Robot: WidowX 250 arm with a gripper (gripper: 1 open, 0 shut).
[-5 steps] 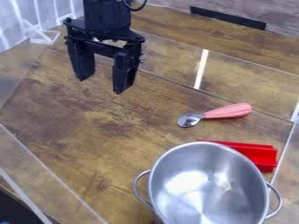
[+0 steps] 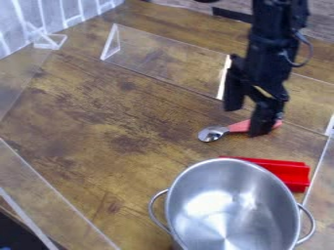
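Note:
My black gripper (image 2: pixel 248 105) hangs over the pink-handled spoon at the right of the table, slightly blurred, its fingers open. The spoon's steel head (image 2: pixel 212 134) lies left of and below the fingers, and its pink handle is mostly hidden behind them. Whether the fingertips touch the handle I cannot tell. A steel pot (image 2: pixel 232 210) with two handles stands at the bottom right, and a red object (image 2: pixel 294 176) lies just behind it.
The wooden table (image 2: pixel 98 117) is clear across its left and middle. Clear panels or strips edge it at the left, and a white slatted object (image 2: pixel 26 29) is at the top left.
My gripper has moved from the upper left of the table to the right, over the spoon. The spoon, pot and red object look unmoved.

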